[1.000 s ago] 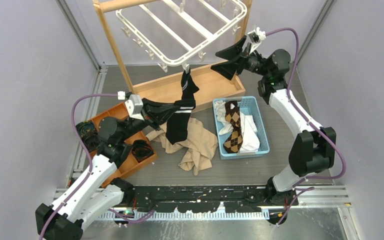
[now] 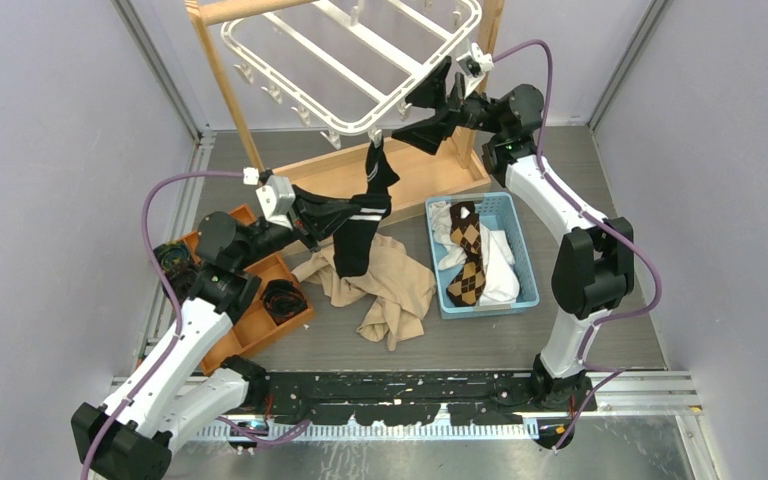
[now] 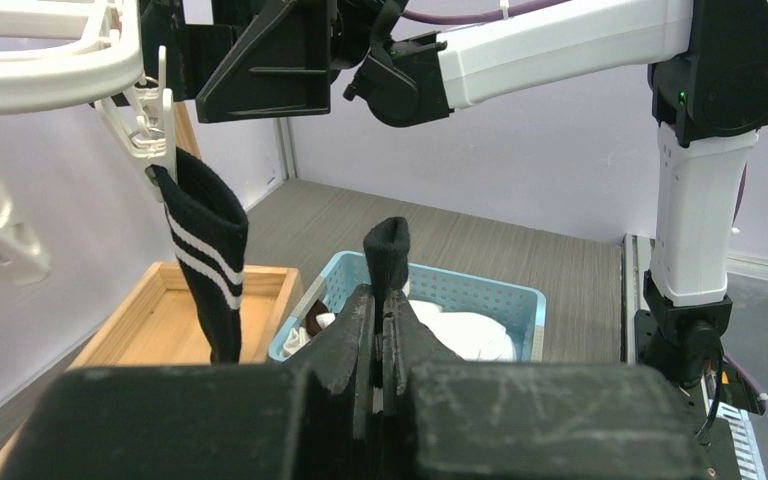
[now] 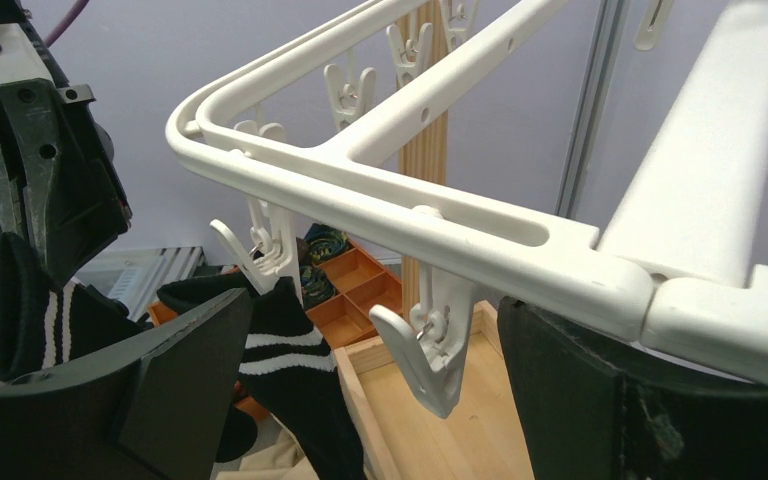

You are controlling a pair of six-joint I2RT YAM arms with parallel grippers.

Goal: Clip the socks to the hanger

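Note:
The white hanger [image 2: 290, 90] hangs from the wooden frame with several clips around its rim. A black sock with white stripes [image 3: 205, 250] dangles from the corner clip [image 3: 150, 125]. Below it, my left gripper [image 2: 355, 207] is shut on a second black striped sock [image 2: 358, 245]; in the left wrist view a fold of it [image 3: 388, 250] sticks up from the fingertips. My right gripper stands open at the hanger's right side, its fingers [image 4: 185, 370] either side of an empty clip [image 4: 430, 350] and not visibly touching it.
A blue basket [image 2: 534, 290] with white and argyle socks stands on the right. Beige cloth [image 2: 400, 285] lies on the floor at the middle. An orange divided tray [image 2: 245, 340] sits at left, and the wooden frame's base [image 2: 420, 175] is behind.
My right gripper has come leftward to the hanger's right side. The hanger has turned slightly since about a second ago. My left arm and its sock have barely moved.

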